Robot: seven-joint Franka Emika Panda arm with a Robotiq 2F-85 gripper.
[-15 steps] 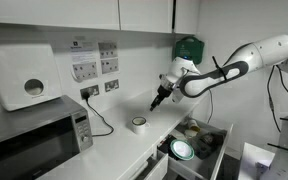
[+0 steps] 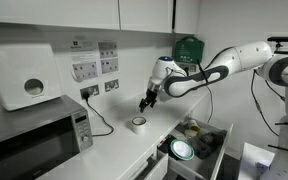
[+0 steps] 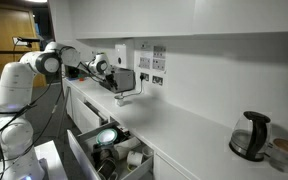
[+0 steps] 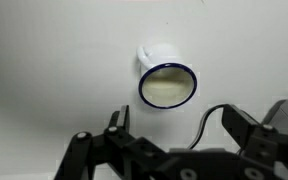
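Observation:
On the counter stands a white mug or pot with a dark blue rim [image 4: 167, 87], upright and empty inside in the wrist view. The same white mug [image 2: 139, 125] sits beyond the microwave in exterior view 1, and the mug [image 3: 120, 99] shows small in exterior view 2. My gripper [image 2: 148, 104] hangs above the mug and slightly to its right, pointing down. Its fingers [image 4: 118, 120] are spread wide in the wrist view, with nothing held between them. The mug is apart from the fingers.
A microwave [image 2: 39, 140] stands on the counter at left, and a black cable [image 4: 206, 120] runs beside the mug. An open drawer [image 2: 205, 160] below holds a white plate [image 2: 181, 149] and other dishes. A kettle [image 3: 250, 135] stands at the far end; the counter between is otherwise clear.
Across exterior view 1, my arm has moved leftward and my gripper has come closer to the mug, now nearly above it. The mug and the drawer have stayed in place.

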